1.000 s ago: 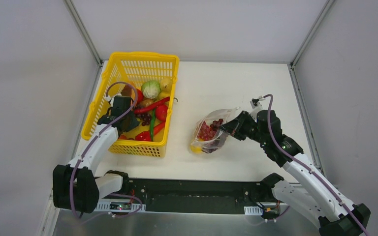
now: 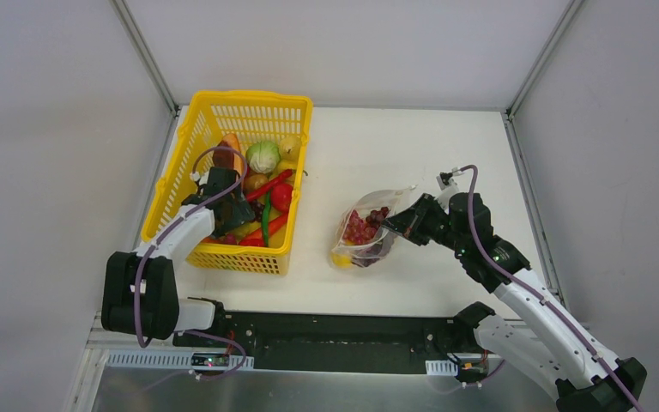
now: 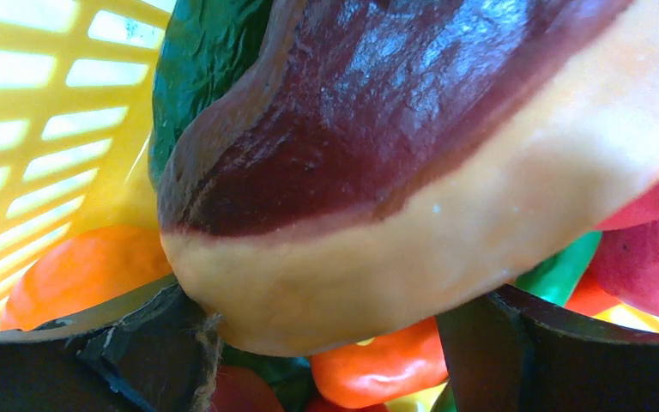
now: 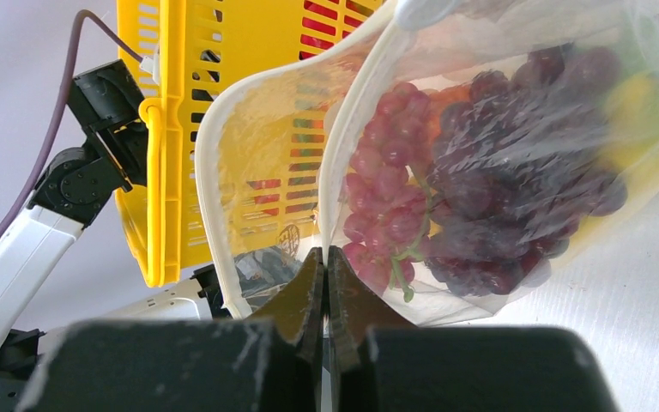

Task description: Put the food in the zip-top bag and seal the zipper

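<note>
The clear zip top bag (image 2: 381, 202) lies on the table with its mouth gaping. In the right wrist view, red grapes (image 4: 388, 184), dark grapes (image 4: 489, 189) and something yellow (image 4: 631, 107) show inside it. My right gripper is shut at the bag's white zip rim (image 4: 329, 159), which runs down between its tips. Inside the yellow basket, my left gripper has its fingers apart. A long food piece (image 3: 395, 197), dark red with a cream side, fills its view and dips between the fingers; a firm hold does not show.
The yellow basket (image 2: 263, 262) holds a cabbage (image 2: 262, 157), a red chilli (image 2: 270, 184), a tomato (image 2: 281, 196) and several other foods. Its slatted wall (image 3: 47, 163) is close to the left gripper. White table (image 2: 412, 137) lies clear around the bag.
My left arm has shifted slightly at the basket. An orange-and-dark food piece beside the gripper has come more into view and altered its position. The right arm and bag stay still.
</note>
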